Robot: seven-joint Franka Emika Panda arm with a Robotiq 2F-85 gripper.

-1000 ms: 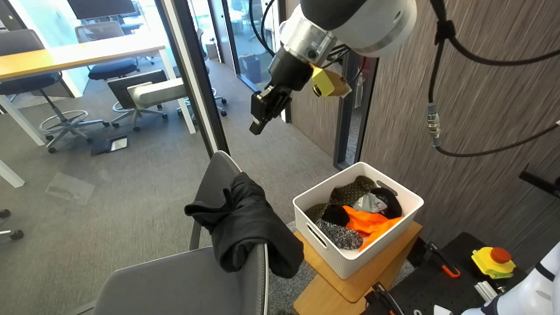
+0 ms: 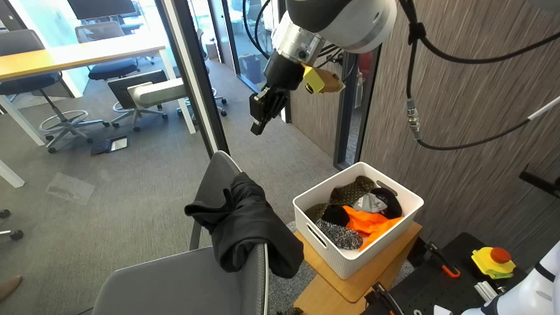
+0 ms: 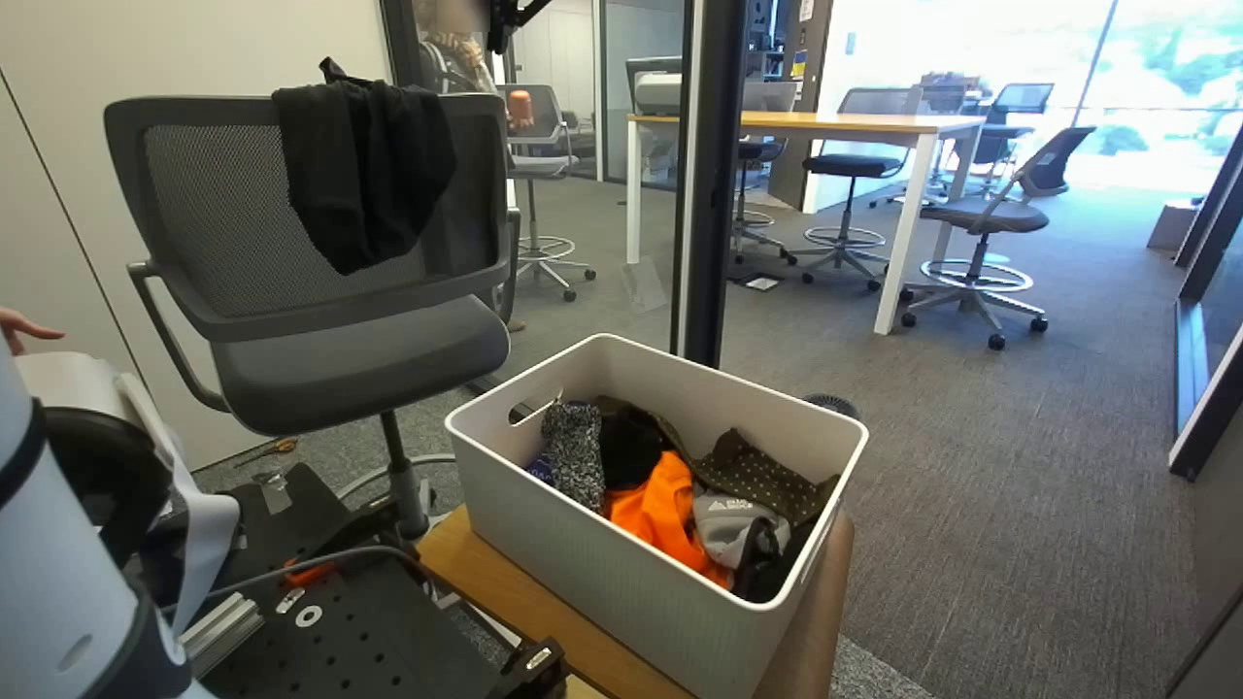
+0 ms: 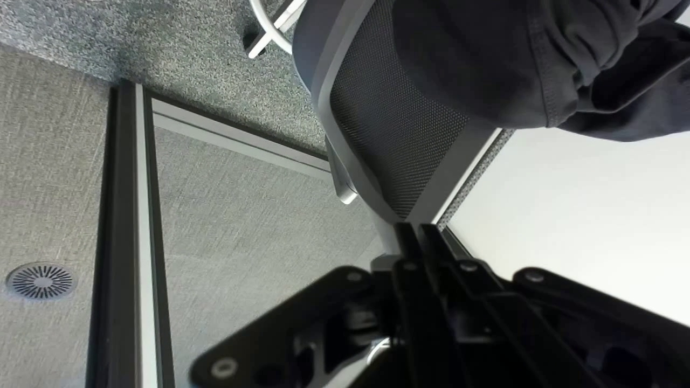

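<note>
My gripper (image 2: 257, 128) hangs in the air above and behind the grey mesh chair (image 2: 218, 178), clear of it. Its black fingers (image 4: 406, 242) are close together in the wrist view, and I see nothing between them; that gripper is shut. A black garment (image 2: 252, 225) is draped over the top of the chair's backrest, bunched, with folds hanging down both sides. It also shows as a dark cloth (image 4: 478, 58) at the top right of the wrist view, apart from the fingers. Beside the chair, a white bin (image 3: 653, 623) holds several clothes, among them an orange one (image 3: 658, 507).
The bin rests on a small wooden stand (image 2: 362, 286). A black perforated board (image 3: 350, 641) with tools and a red emergency button (image 2: 500, 255) lies near the arm's base. A glass partition's dark post (image 3: 704, 186) rises behind the chair. Cables hang from the arm.
The wrist and upper arm have shifted slightly left in exterior view 1, with the hanging cable. The fingertips have barely moved. Garment, chair and bin look the same.
</note>
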